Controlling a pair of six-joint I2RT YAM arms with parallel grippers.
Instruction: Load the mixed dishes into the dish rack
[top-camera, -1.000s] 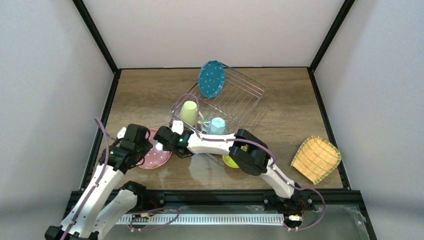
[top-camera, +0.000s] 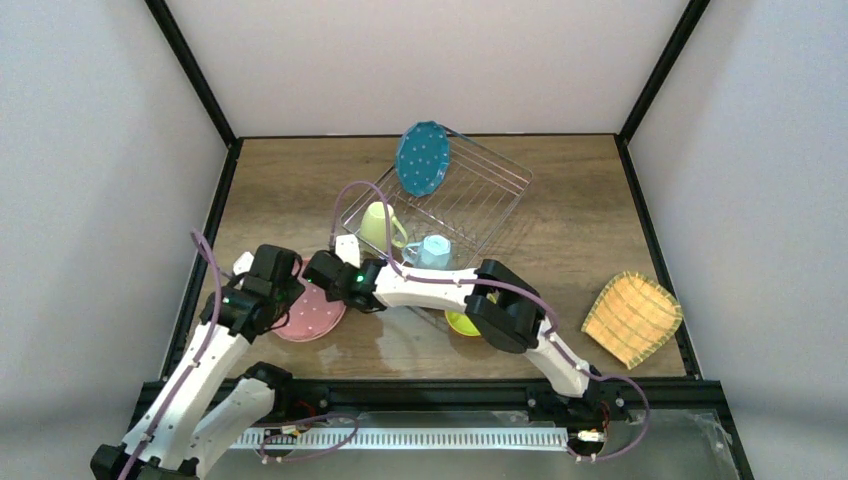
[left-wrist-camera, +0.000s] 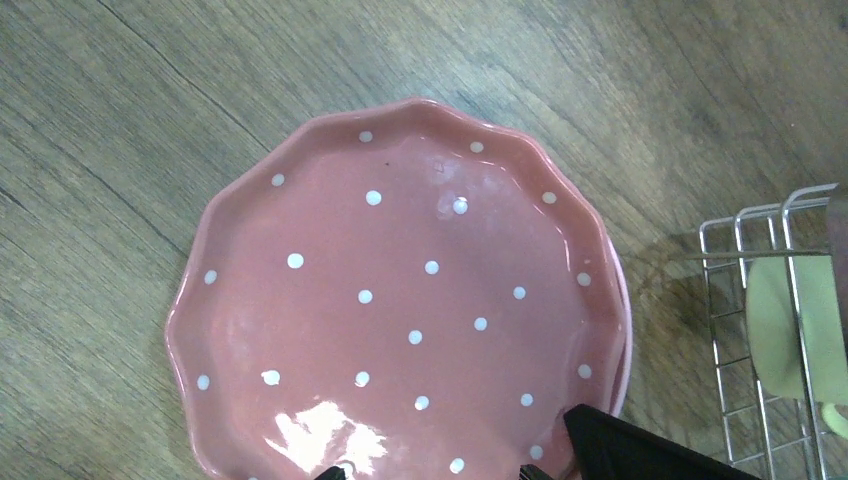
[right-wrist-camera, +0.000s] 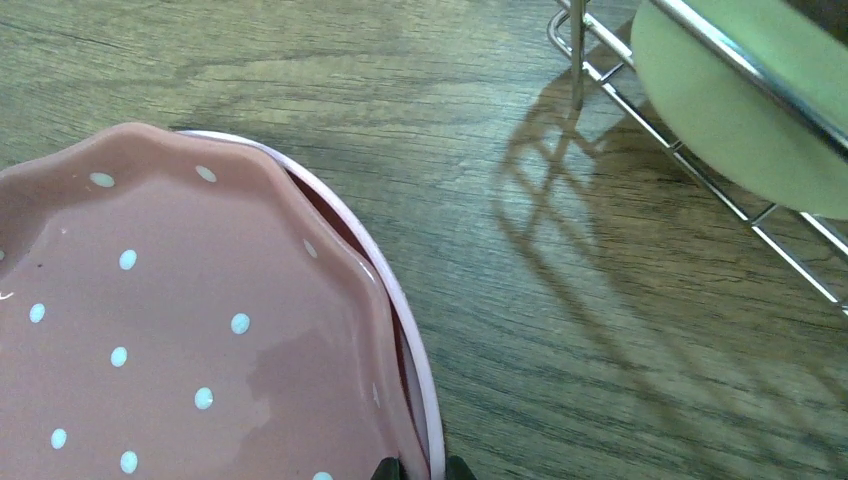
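Note:
A pink polka-dot plate (left-wrist-camera: 390, 300) with a wavy edge lies at the left of the table. A paler, rounder rim (right-wrist-camera: 352, 225) shows just beneath its edge, so another dish seems to be under it. My right gripper is shut on the plate's right edge, and both rims run down between its tips. Over the near part of the plate, my left gripper stands open with its tips far apart. The wire dish rack (top-camera: 490, 190) holds a blue dotted plate (top-camera: 422, 160), a green mug (top-camera: 375, 226) and a light blue cup (top-camera: 434, 252).
A yellow dish (top-camera: 461, 323) sits partly hidden under the right forearm. At the far right lies a yellow checked cloth (top-camera: 632, 318). Close to the pink plate is the rack's left corner, with the green mug there. The table's back left is bare.
My right gripper has shifted slightly left. The pink plate has moved or tilted a little, and its bright reflection in the top view has gone. My left arm has barely moved.

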